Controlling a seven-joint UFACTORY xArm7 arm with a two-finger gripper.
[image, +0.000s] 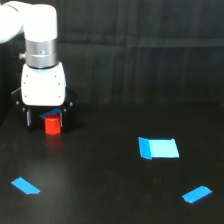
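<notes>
A small red block (53, 125) rests on the dark table at the left. My gripper (47, 119), below a white hand, is lowered over it, pointing down. Its dark fingers stand apart, wider than the block, and seem to be to either side of it; whether they touch it is hard to see against the black background. A bit of blue (50, 113) shows just above the block, between the fingers.
A pale blue square (163, 149) with a darker blue strip (145, 148) lies right of centre. Blue tape strips mark the front left (25, 186) and front right (197, 194). Open table lies between them.
</notes>
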